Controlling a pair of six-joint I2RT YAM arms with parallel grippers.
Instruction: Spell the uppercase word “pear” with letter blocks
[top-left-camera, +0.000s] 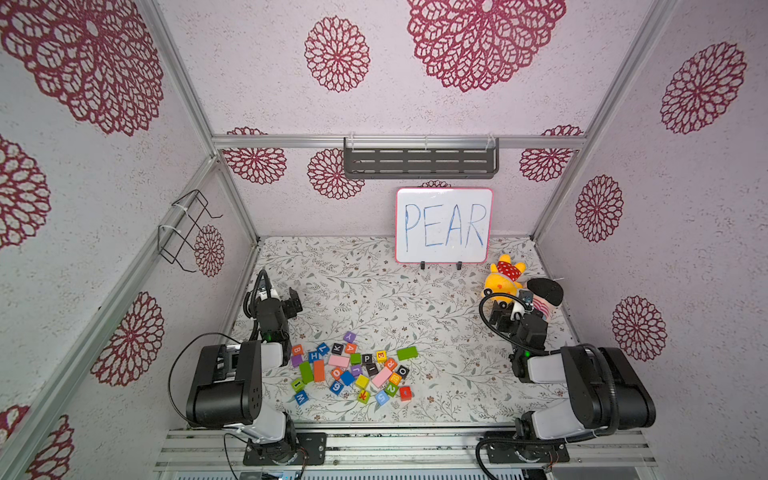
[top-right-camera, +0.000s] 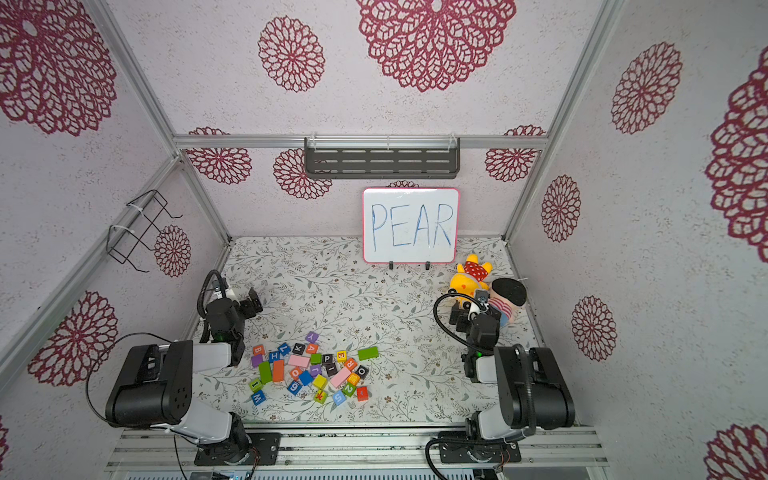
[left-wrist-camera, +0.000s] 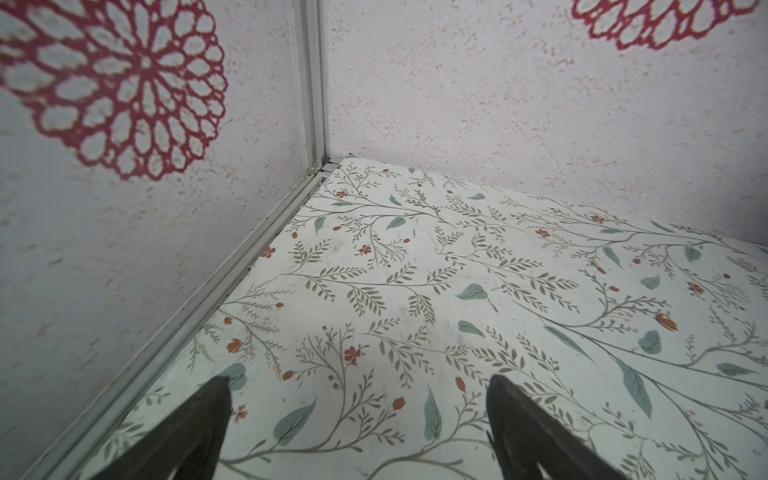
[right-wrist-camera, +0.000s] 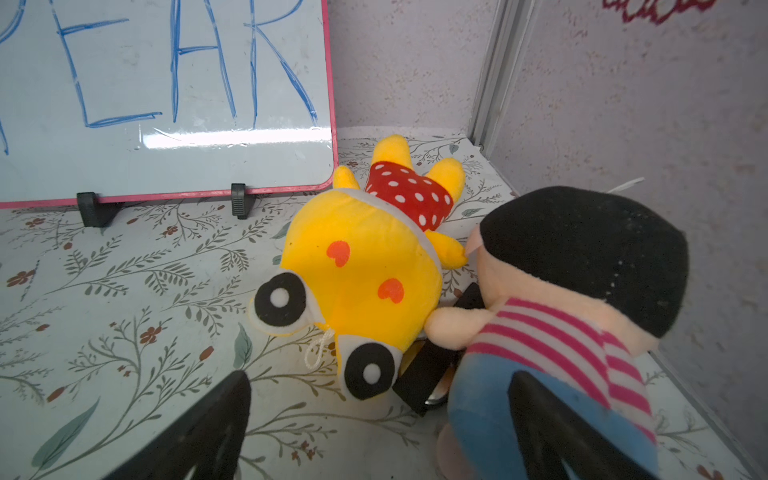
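A whiteboard (top-left-camera: 443, 225) reading PEAR stands at the back. Loose coloured blocks lie clustered at front left, among them a black P (top-left-camera: 367, 359), a yellow E (top-left-camera: 381, 355), an orange A (top-left-camera: 350, 349) and an orange R (top-left-camera: 391, 364). My left gripper is open and empty at the left side, above bare table. My right gripper is open at the right, its fingers apart in front of the plush toys, holding nothing.
A yellow plush toy (right-wrist-camera: 360, 264) and a doll with a black cap (right-wrist-camera: 576, 248) lie at the back right. The table's middle and back left are clear. A dark rack (top-left-camera: 421, 160) hangs on the back wall.
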